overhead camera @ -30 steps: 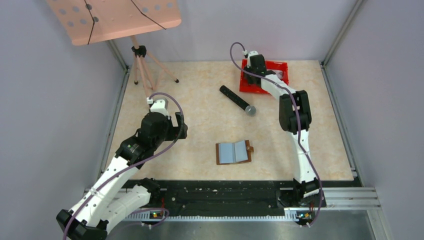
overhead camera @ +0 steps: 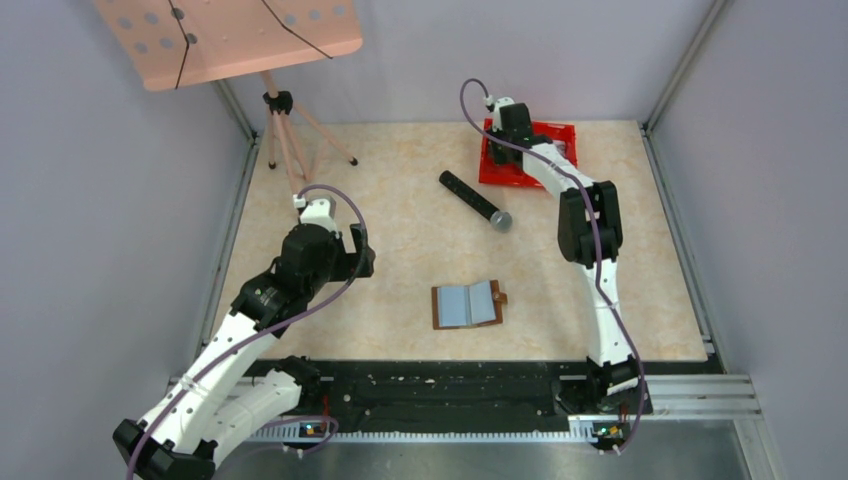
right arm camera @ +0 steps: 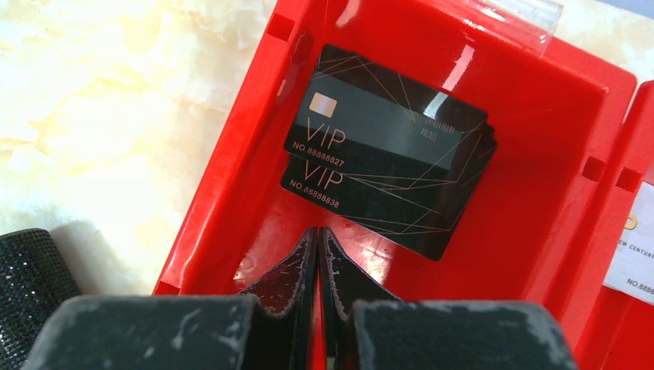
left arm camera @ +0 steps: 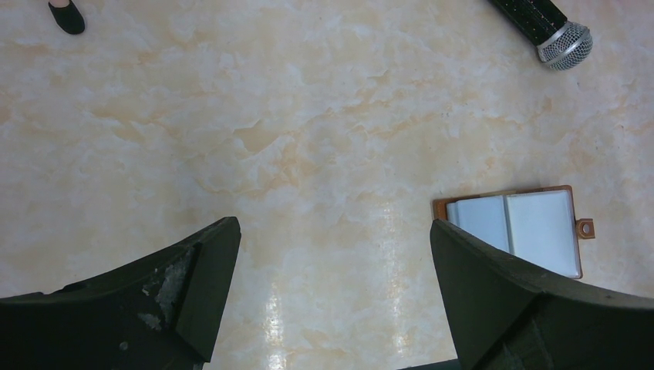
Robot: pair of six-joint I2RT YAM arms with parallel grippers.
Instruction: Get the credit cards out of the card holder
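Observation:
In the right wrist view, dark VIP cards (right arm camera: 385, 123) lie overlapping in the left compartment of a red box (right arm camera: 224, 162). My right gripper is over that compartment, its fingertips together and nothing showing between them, just below the cards in the picture. A white card (right arm camera: 634, 247) shows in the other compartment, partly cut off. The brown card holder (overhead camera: 435, 308) lies spread on the table's near middle, pale blue leaves facing up; the left wrist view shows it partly behind a finger. My left gripper (overhead camera: 362, 251) stands open and empty, left of the holder.
A black microphone (overhead camera: 475, 199) lies between the box and the holder. A pink easel (overhead camera: 292, 140) stands on tripod legs at the back left. The table's right front is bare.
My right gripper has shifted slightly toward the back of the table over the red box. The left arm, the holder and the microphone have stayed put.

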